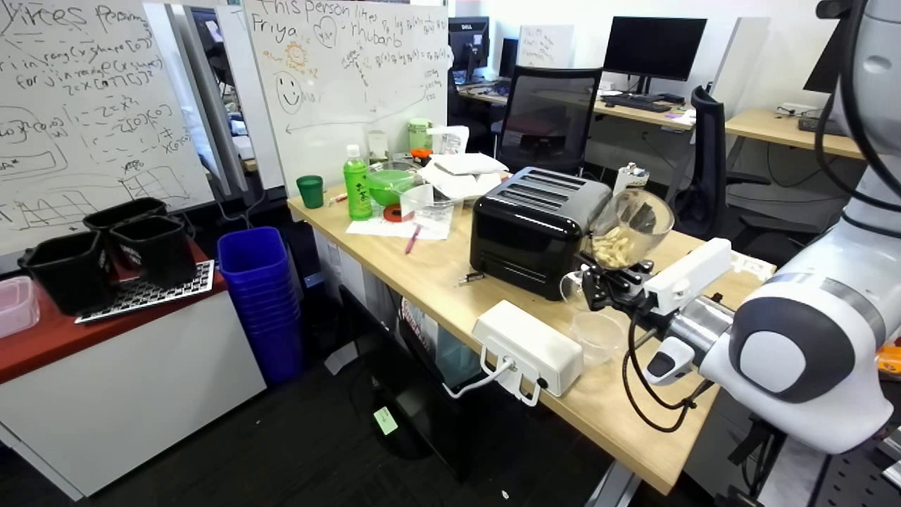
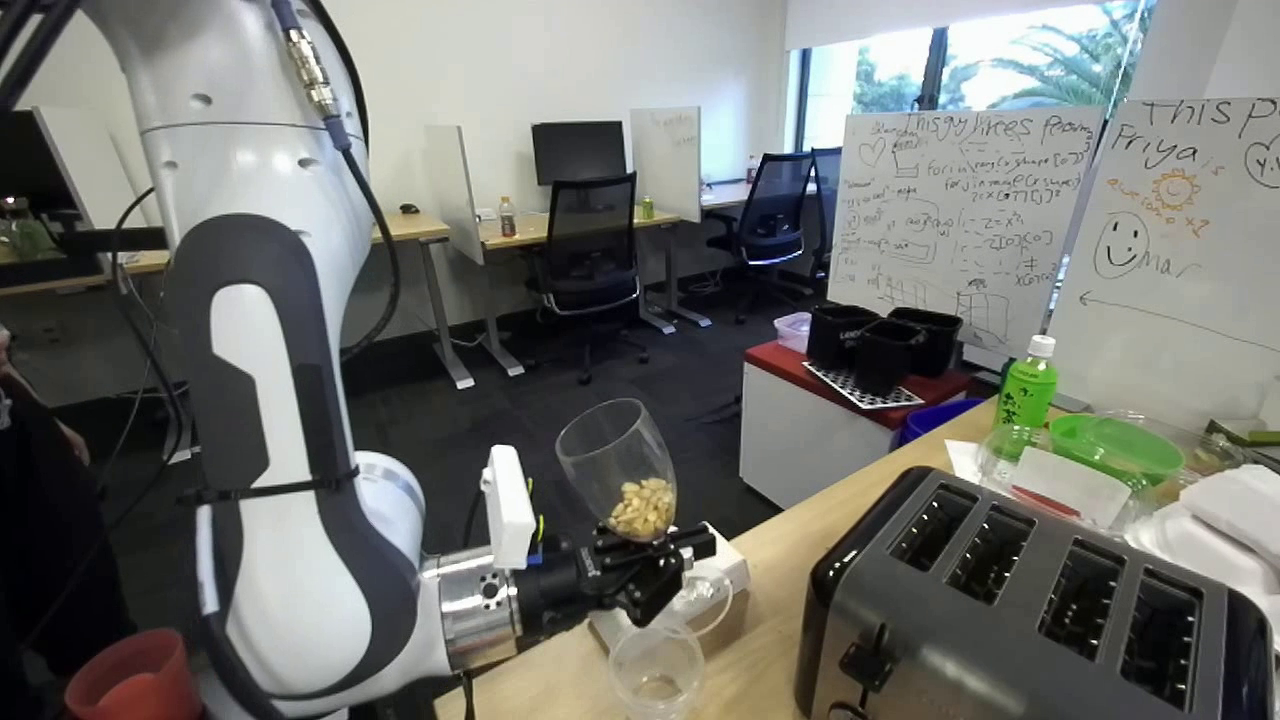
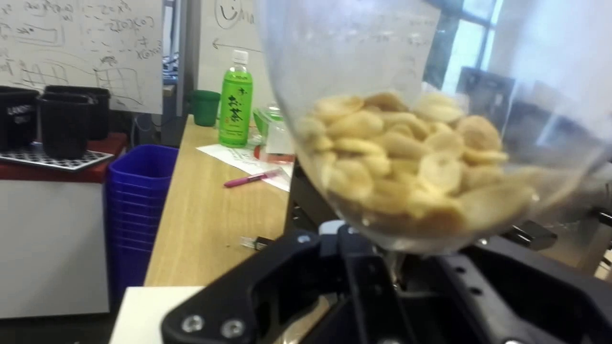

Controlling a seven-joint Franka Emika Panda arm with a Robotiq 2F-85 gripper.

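A clear wine glass with peanuts in its bowl is held by its stem in my gripper, which is shut on it. The bowl leans to one side in both exterior views, and the peanuts stay inside. In the wrist view the glass fills much of the upper right, above the fingers. The glass's foot shows below the fingers in exterior view 2. A clear empty plastic cup stands on the table, close below the gripper.
A black toaster stands right beside the glass. Near the table's front edge lies a white box with a cable. A green bottle, a pink pen and other containers occupy the far end. Bare wood shows at the near corner.
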